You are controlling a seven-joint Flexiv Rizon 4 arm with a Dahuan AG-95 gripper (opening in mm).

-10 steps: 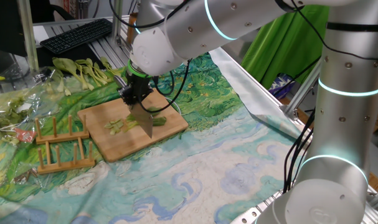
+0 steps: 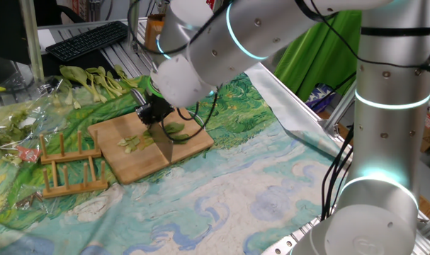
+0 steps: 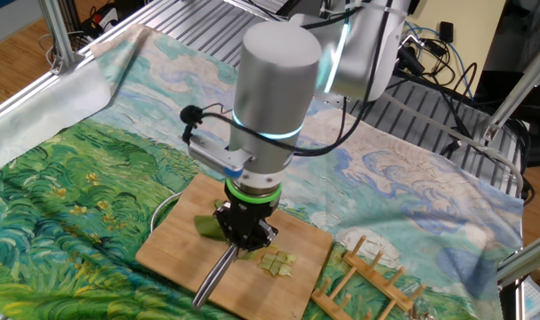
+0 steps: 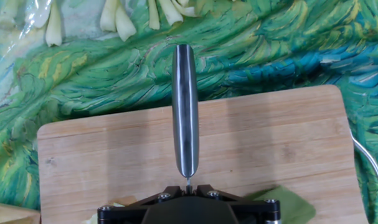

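Observation:
A knife is clasped by my gripper (image 2: 156,113); its shiny metal handle (image 4: 185,112) sticks out ahead of the fingers in the wrist view. The grey blade (image 2: 162,146) points down at the wooden cutting board (image 2: 115,159), between cut green pieces (image 2: 133,144) and a larger green vegetable part (image 2: 174,128). In exterior view 2 the gripper (image 3: 243,238) is above the board, with the cut pieces (image 3: 277,263) on one side and the green leaf (image 3: 207,227) on the other. Whether the blade's edge touches the board cannot be told.
A wooden peg rack (image 2: 73,170) stands beside the board. Leafy greens (image 2: 94,81) lie behind it, and plastic-wrapped greens (image 2: 13,134) at the left. A thin metal loop (image 4: 372,165) shows at the board's edge. The front of the patterned cloth (image 2: 222,205) is clear.
The wrist has come down and a little to the right in exterior view 1, still with the knife. The blade has shifted slightly towards the cut pieces. Board and rack have stayed put.

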